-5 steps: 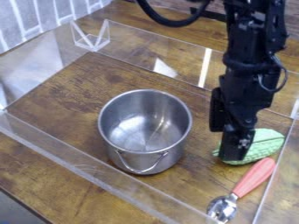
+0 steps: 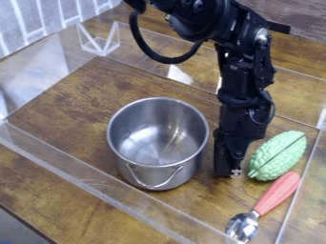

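Note:
My black gripper (image 2: 231, 168) is low over the wooden table, between a steel pot and a pale green ridged vegetable, possibly a toy corn or cabbage (image 2: 279, 155). It looks shut, with nothing visible between its fingers, though the tips are dark and small. The steel pot (image 2: 158, 143) stands upright to the gripper's left. The green piece lies tilted just right of the fingertips, touching or very close. A scoop with a pink handle (image 2: 276, 195) lies below them at the lower right.
Clear plastic walls surround the work area. The left part of the wooden table (image 2: 76, 114) is bare. A white grid-like object (image 2: 32, 19) is at the back left.
The gripper has moved left toward the pot and narrowed. The green piece has swung to a more upright angle in the view and shows more fully.

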